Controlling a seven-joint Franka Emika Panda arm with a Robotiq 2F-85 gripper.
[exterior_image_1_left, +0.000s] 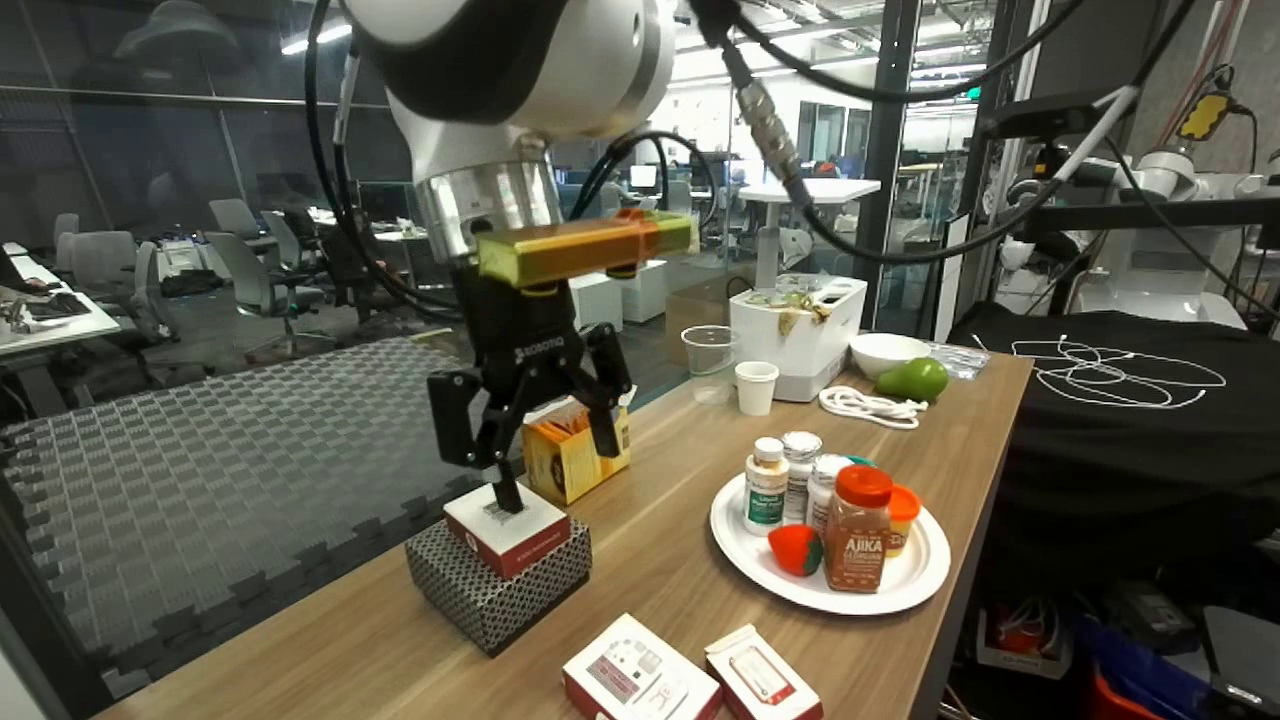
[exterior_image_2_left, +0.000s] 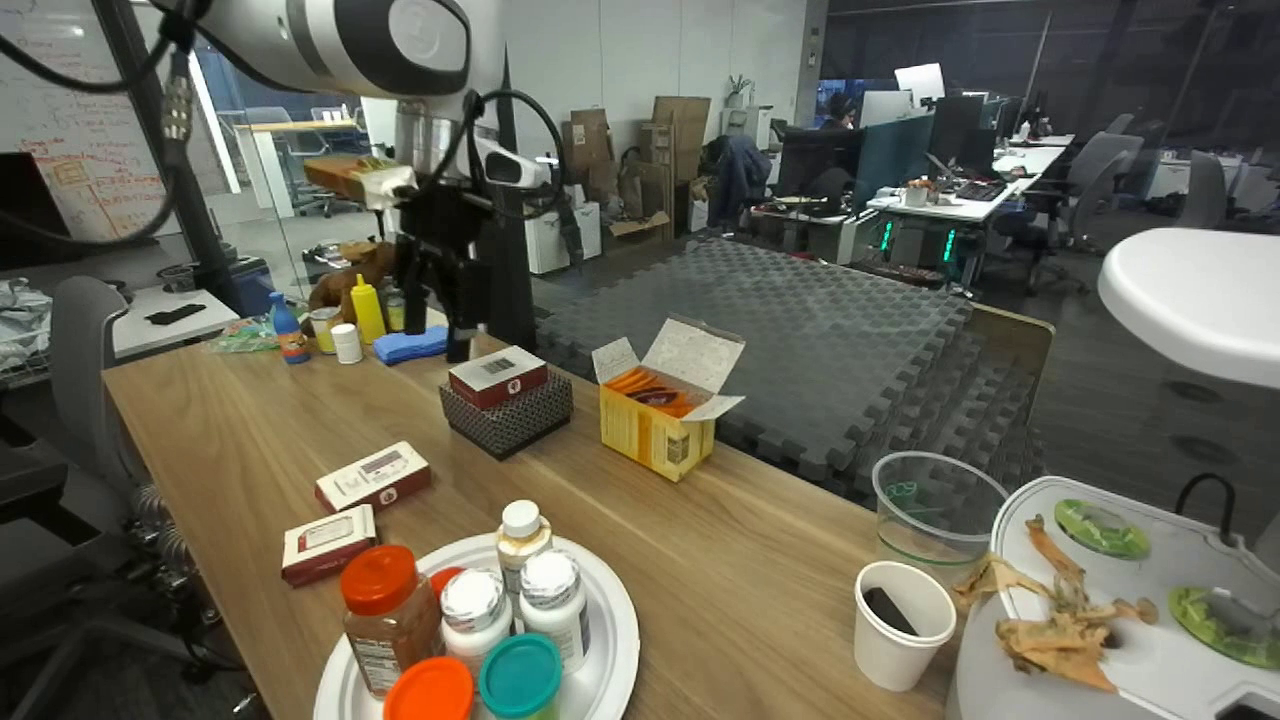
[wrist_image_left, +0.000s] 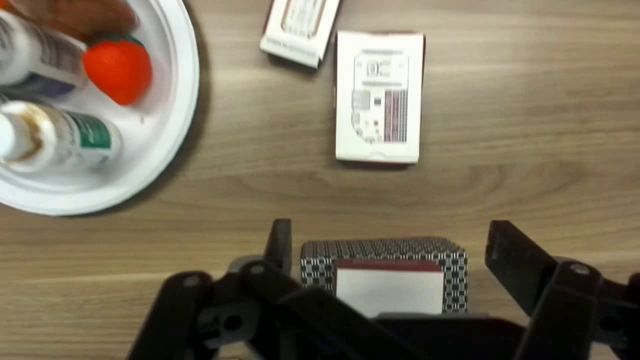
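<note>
A small white-topped box with dark red sides rests flat on a larger black-and-white patterned box. My gripper hangs above this stack, its fingers wide apart and empty. In the wrist view the stacked red-and-white box lies between and below the fingers, with the patterned box showing around it. Two more red-and-white boxes lie on the table: the wider one and the narrower one, close beside each other.
A white plate carries several bottles, jars and a toy strawberry. Behind the stack stands an open yellow carton. A paper cup and a clear plastic cup stand farther along. Bare tabletop lies between stack and plate.
</note>
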